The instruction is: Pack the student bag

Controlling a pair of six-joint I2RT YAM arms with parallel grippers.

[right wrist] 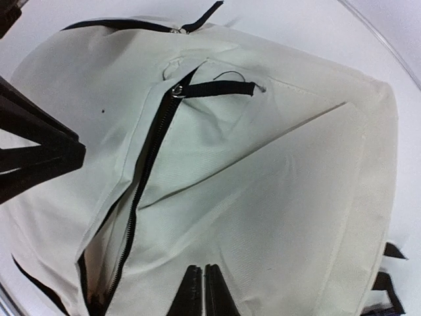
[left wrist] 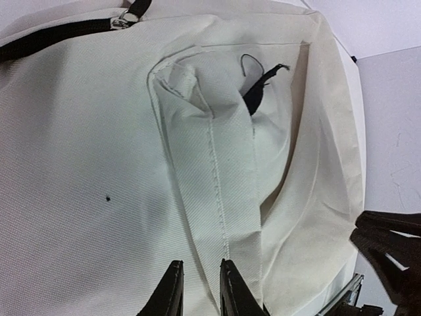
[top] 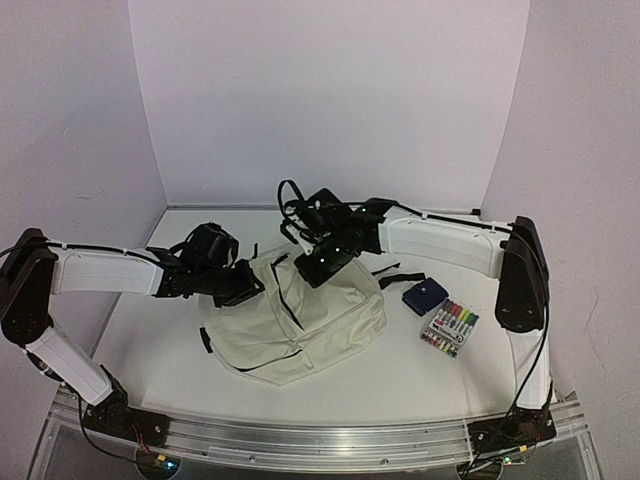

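Observation:
The cream student bag (top: 345, 330) lies flat across the middle of the table. Its front zipper (right wrist: 153, 145) runs down from a black pull tab (right wrist: 220, 89), and the slit gapes towards its lower end. My left gripper (top: 258, 289) hangs over the bag's left part; its fingers (left wrist: 172, 289) stand a little apart, only fabric showing beyond them. Over the upper middle of the bag is my right gripper (top: 313, 277), its slim fingers (right wrist: 212, 289) close together and nothing visible between them. A navy pouch (top: 425, 296) and a clear case of coloured markers (top: 450, 327) rest right of the bag.
Black straps (top: 402, 280) stick out from the bag's right side towards the pouch. Bare table shows at front right and left of the bag. Walls (top: 330, 110) enclose the back and both sides; a metal rail (top: 320, 437) runs along the front.

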